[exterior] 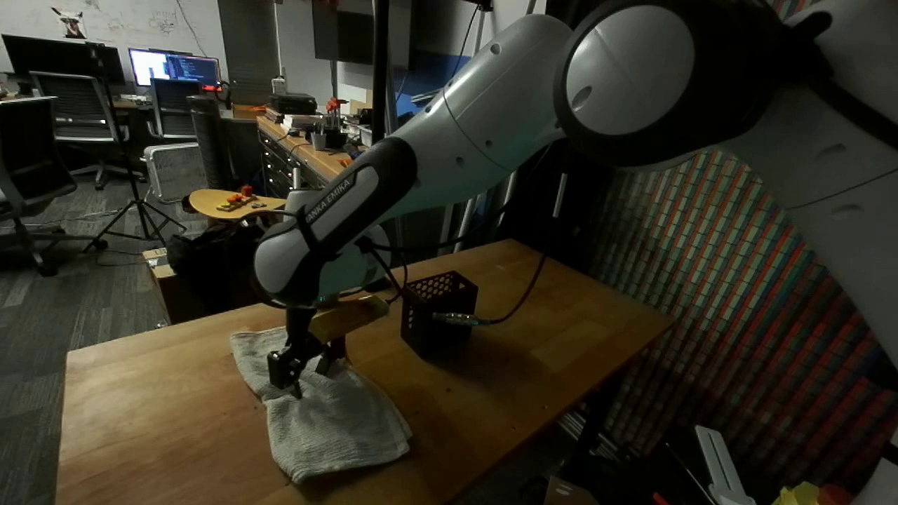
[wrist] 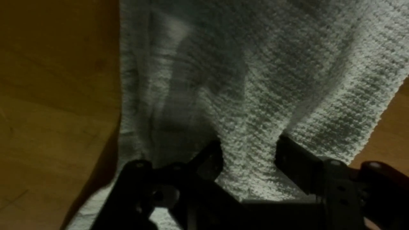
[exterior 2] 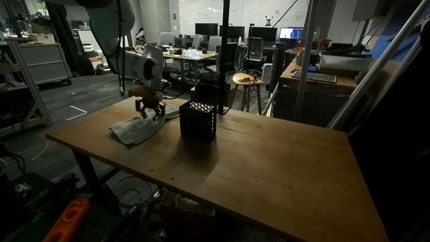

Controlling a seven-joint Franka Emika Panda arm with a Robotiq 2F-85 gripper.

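A pale grey-white towel (exterior: 337, 433) lies on the wooden table, its fabric creased under my gripper (exterior: 309, 381). In the wrist view, the towel (wrist: 268, 76) rises in a bunched ridge between the two black fingers, which stand partly apart. My gripper points down with its tips at the cloth, still open by a gap that the ridge fills. From the second exterior view, the gripper (exterior 2: 149, 117) is over the far part of the towel (exterior 2: 135, 129). Whether the cloth is firmly pinched does not show.
A black perforated box (exterior: 439, 315) stands on the table (exterior 2: 258, 169) close beside the towel, with a cable passing in front of it in the first exterior view. A dark vertical pole (exterior 2: 224, 60) rises at the table's back edge. Much of the tabletop beyond the box is bare.
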